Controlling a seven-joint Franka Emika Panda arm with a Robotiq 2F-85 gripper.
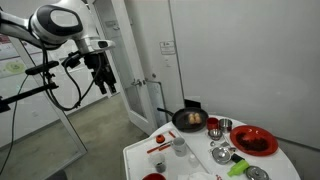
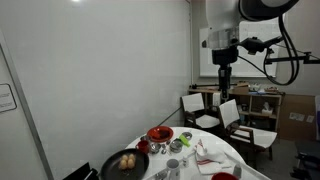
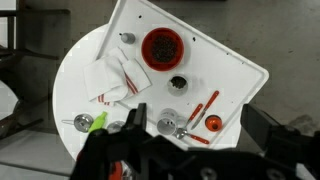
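My gripper (image 1: 104,89) hangs high in the air, pointing down, left of the round white table and well above it. Its fingers stand open with nothing between them; in the wrist view the two dark fingers (image 3: 152,152) sit apart at the lower edge. Below lies a white tray (image 3: 250,75) holding a red bowl (image 3: 162,48) with dark contents, a metal cup (image 3: 178,84), a small round orange object (image 3: 214,123), red-handled utensils (image 3: 210,101) and a white cloth (image 3: 108,80). The gripper touches none of them.
A black pan (image 1: 190,120) with food in it is near the wall. Beside it are a red cup and a large red plate (image 1: 254,140). A green-handled item (image 1: 238,167) lies near several metal pieces. The air around the arm is clear.
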